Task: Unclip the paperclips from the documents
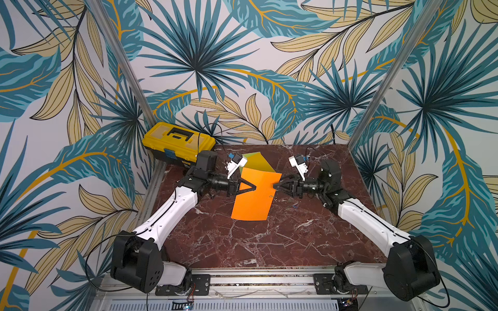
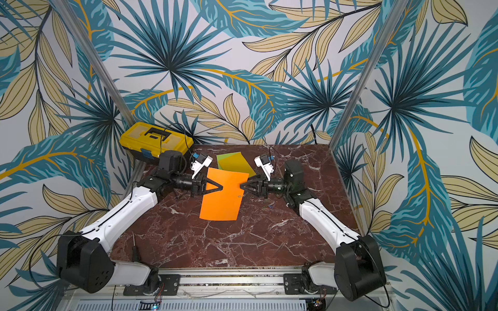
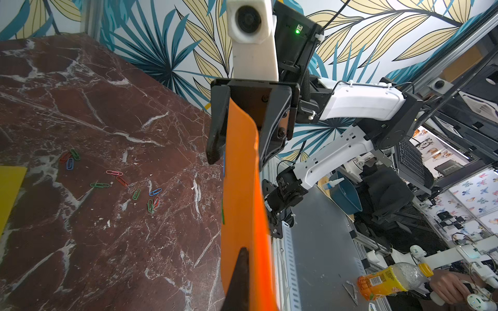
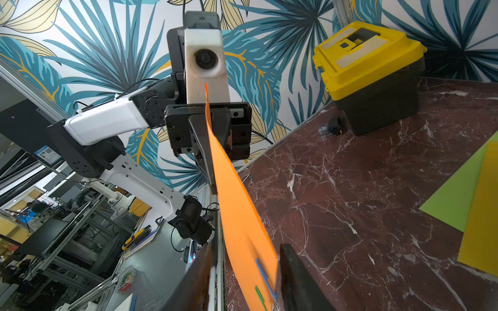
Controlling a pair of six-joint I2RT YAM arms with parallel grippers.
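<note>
An orange sheet (image 1: 256, 204) hangs above the table, with my left gripper (image 1: 252, 187) shut on it. At its right edge is my right gripper (image 1: 278, 184), its fingers parted around the edge in the right wrist view, blurred. There, blue and green paperclips (image 4: 263, 271) show on the sheet beside those fingertips. A small clip also shows near the sheet's right edge in the top views. Loose coloured paperclips (image 3: 100, 184) lie on the marble table in several spots. Green (image 4: 456, 191) and yellow sheets (image 4: 485, 217) lie at the back.
A yellow-and-black toolbox (image 1: 179, 137) stands at the back left. A screwdriver (image 2: 135, 251) lies at the front left. The front middle of the table (image 1: 285, 243) is clear.
</note>
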